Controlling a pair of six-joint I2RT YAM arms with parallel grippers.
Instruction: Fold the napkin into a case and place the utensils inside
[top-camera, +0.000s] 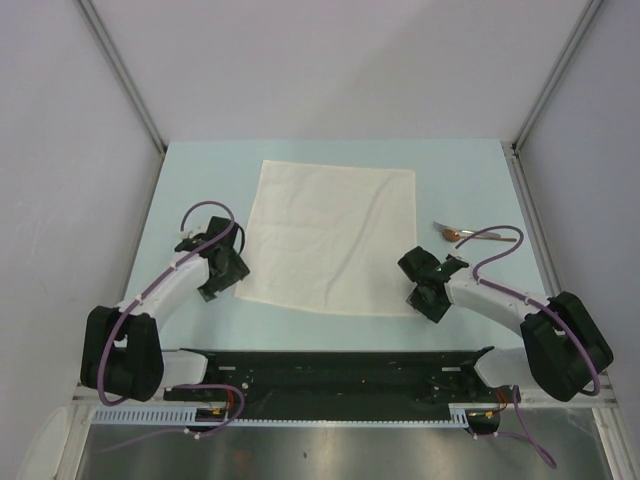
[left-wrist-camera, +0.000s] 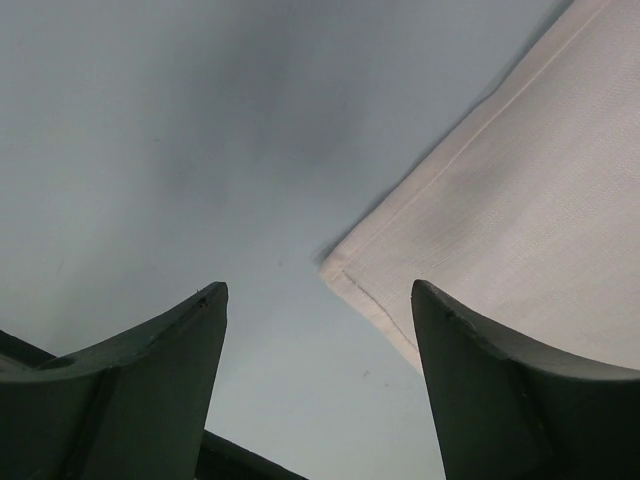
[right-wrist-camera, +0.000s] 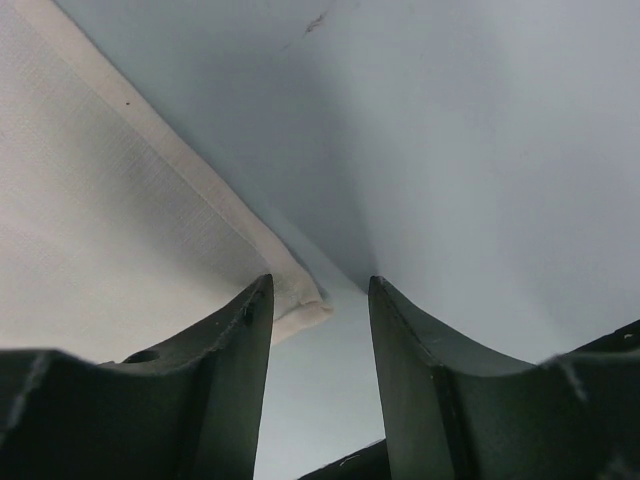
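The cream napkin (top-camera: 325, 235) lies flat and unfolded in the middle of the table. My left gripper is open over the napkin's near-left corner, which shows between its fingers in the left wrist view. My right gripper is part open at the near-right corner (right-wrist-camera: 300, 318), with the napkin's hemmed tip between its fingertips. Utensils (top-camera: 475, 233) with silver and wooden-coloured parts lie at the right of the napkin, partly behind the right arm in the top view.
The light blue table (top-camera: 205, 170) is clear around the napkin, apart from the utensils at right. Its near edge runs just below both grippers, and pale walls stand at the sides.
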